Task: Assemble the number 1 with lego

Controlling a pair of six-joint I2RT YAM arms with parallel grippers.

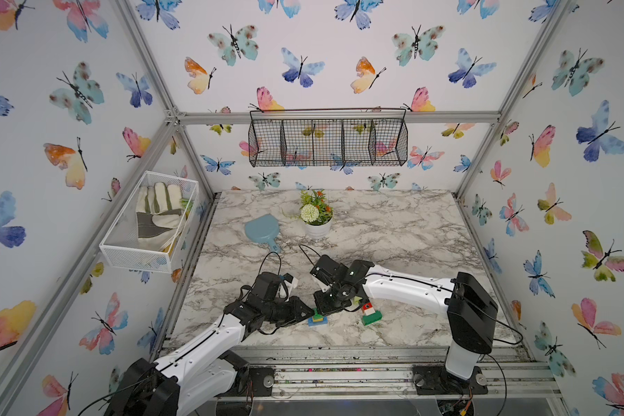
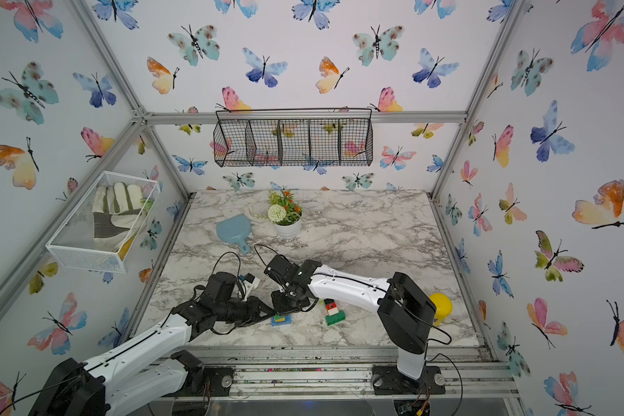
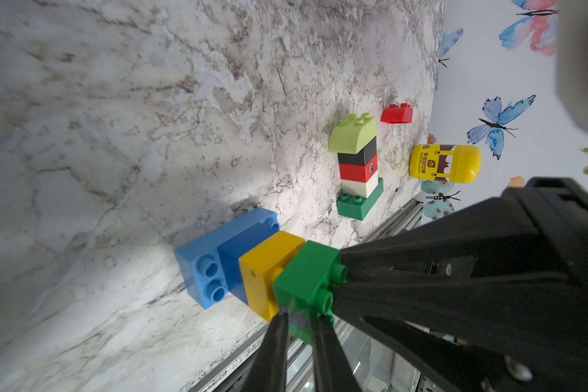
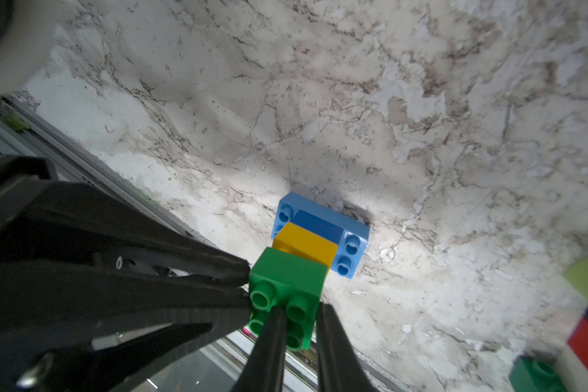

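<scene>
A stack sits near the table's front: light blue base (image 4: 320,215), dark blue brick (image 3: 232,268), yellow brick (image 3: 261,261), green brick (image 3: 307,271) on top. Both grippers crowd this stack. My left gripper (image 1: 301,315) is shut at the green brick, its fingers on it in the left wrist view. My right gripper (image 1: 320,305) is also shut on that brick from the other side. Partly hidden to the right stands a second column: green base (image 3: 356,209), white, red, black and light green bricks (image 3: 349,134).
A loose red brick (image 3: 396,114) and yellow container (image 3: 441,163) lie to the right. A flowerpot (image 1: 317,225) and blue dustpan (image 1: 260,228) stand farther back. The back of the table (image 1: 395,215) is mostly clear.
</scene>
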